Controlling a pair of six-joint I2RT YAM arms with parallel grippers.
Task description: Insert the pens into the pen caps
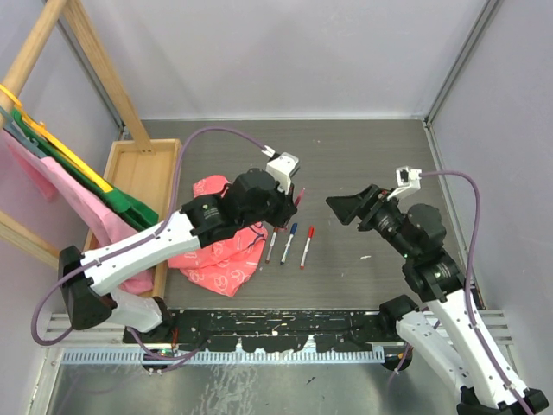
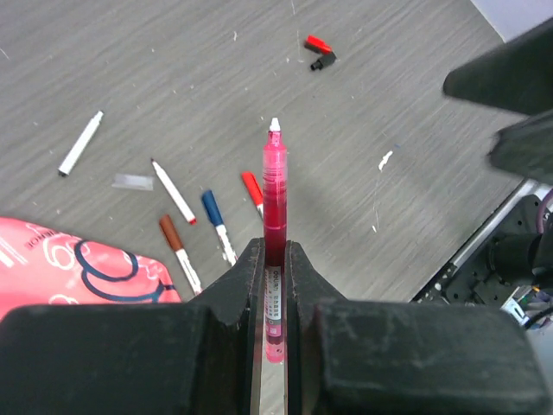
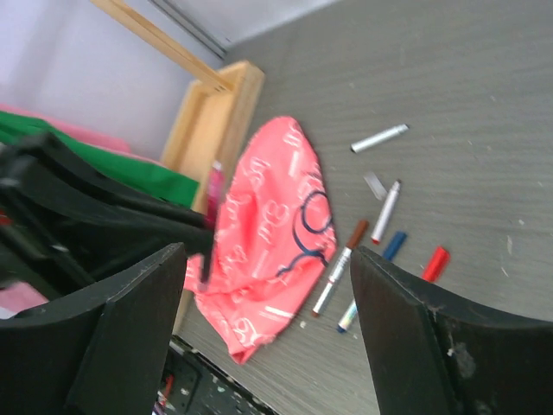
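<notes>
In the left wrist view a pink pen [image 2: 275, 177] stands with its pale nib pointing up and bare, and my left gripper is shut on its barrel. A red cap [image 2: 318, 43] and a black cap [image 2: 323, 61] lie close together on the table, farther off. To the right of the left gripper in the top view, my right gripper [image 1: 344, 209] hangs apart from it, fingers partly open. Nothing shows between its fingers. The caps are hidden in the top view.
Brown [image 2: 180, 253], blue [image 2: 219, 226] and red-capped [image 2: 251, 188] pens lie in a row. Two white pens [image 2: 174, 192] [image 2: 82, 143] and a clear strip [image 2: 133, 181] are nearby. A pink cloth [image 3: 268, 229] covers the left; the far right table is clear.
</notes>
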